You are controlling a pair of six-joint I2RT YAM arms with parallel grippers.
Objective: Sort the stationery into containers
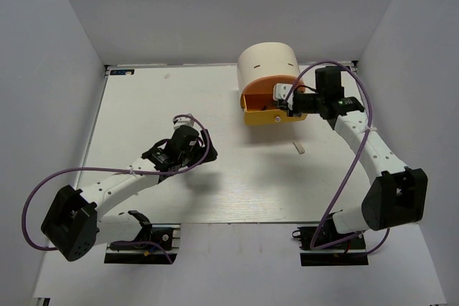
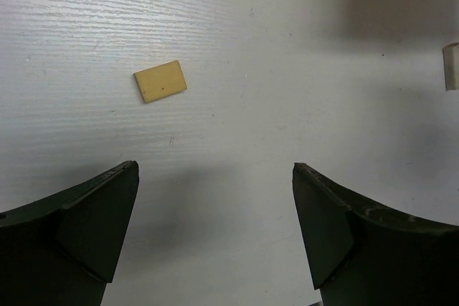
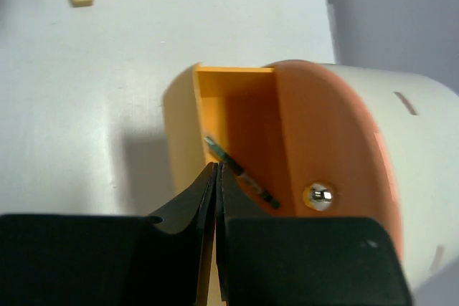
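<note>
The container (image 1: 258, 116) with a yellow open drawer and white rounded body stands at the top view's back right; my right gripper (image 1: 287, 105) is over its right part. In the right wrist view that gripper is shut, nothing visible between its fingers, and a dark pen (image 3: 251, 184) lies inside the drawer (image 3: 215, 87). A pale block (image 1: 299, 147) lies in front of the container. My left gripper is open over the left-middle table, empty, with a tan eraser-like block (image 2: 159, 80) below ahead of it.
The white table (image 1: 136, 98) is mostly clear at left and front centre. Grey walls border both sides and the back. Purple cables run along both arms.
</note>
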